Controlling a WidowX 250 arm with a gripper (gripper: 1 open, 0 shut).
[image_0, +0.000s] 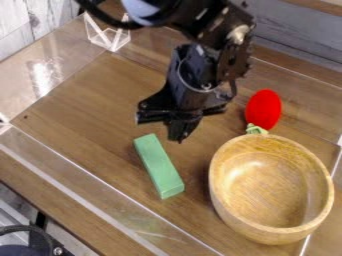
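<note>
My gripper (179, 122) hangs over the middle of the wooden surface, just above the upper end of a green block (159, 166), with nothing visible between its fingers; it looks shut. A wooden bowl (270, 188) stands to the lower right, and a red object with a pale green end (263, 109) lies behind the bowl, right of my gripper.
The wooden surface (83, 115) is clear to the left of my gripper. A clear wire-like frame or holder (108, 32) stands at the back left. Edges run along the left and back.
</note>
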